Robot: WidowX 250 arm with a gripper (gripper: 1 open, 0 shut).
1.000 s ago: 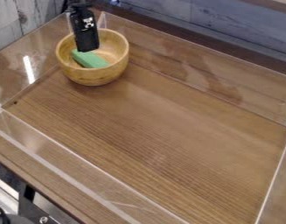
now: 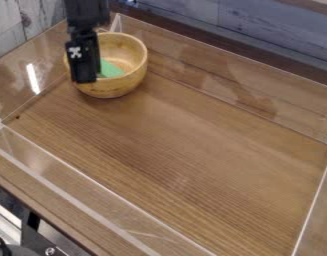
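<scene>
A yellow wooden-looking bowl (image 2: 122, 84) sits at the upper left of the table, with a green object (image 2: 110, 70) inside it. The black gripper (image 2: 84, 74) reaches down from the top over the bowl's left side, in front of part of the green object. Whether anything is between its fingers is hard to tell.
The wooden table (image 2: 193, 170) is bare across its middle, right and front. Grey walls border it at the left and back.
The gripper has moved down and toward the viewer, to the bowl's left side, and now covers part of the green object.
</scene>
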